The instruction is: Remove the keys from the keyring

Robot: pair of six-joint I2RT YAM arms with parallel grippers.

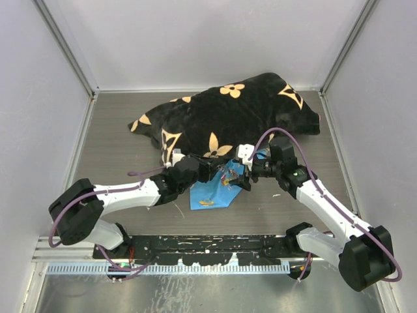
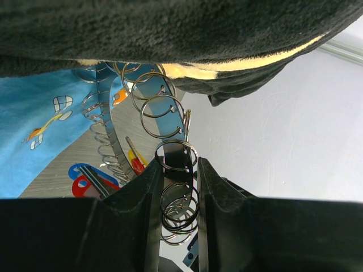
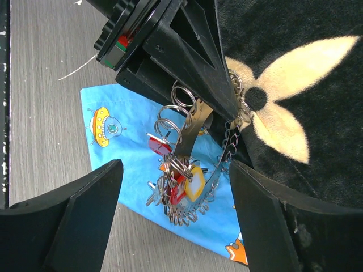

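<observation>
My left gripper is shut on a steel keyring strip with many wire loops, held above a blue cloth; in the left wrist view loops show between and above its fingers. Keys with red, blue and yellow heads hang among the loops at the lower end of the strip in the right wrist view. My right gripper is part open, just right of the keyring in the top view, its fingers either side of the dangling loops and keys, none clearly between the pads.
A black plush blanket with tan flowers lies behind, close to both grippers. The grey table is clear at the left and front right. White walls surround the table.
</observation>
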